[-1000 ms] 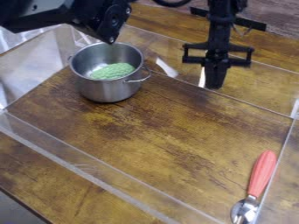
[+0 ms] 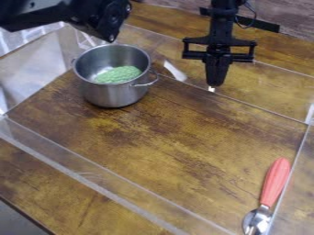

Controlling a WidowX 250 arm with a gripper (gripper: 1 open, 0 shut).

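My black gripper (image 2: 216,72) hangs low over the back middle of the wooden surface, to the right of the pot. A small white spot shows just below its tip; the gripper is nearly closed and holds nothing. A steel pot (image 2: 105,95) with a green patterned round item (image 2: 117,77) inside stands at the back left.
A red-handled utensil (image 2: 274,184) with a metal head lies at the front right. The middle and front left of the wooden surface (image 2: 147,156) are clear. Transparent edges border the area, and a dark arm or cable mass reaches over the top left.
The gripper has shifted a little left since about a second ago. The pot and utensil are unmoved.
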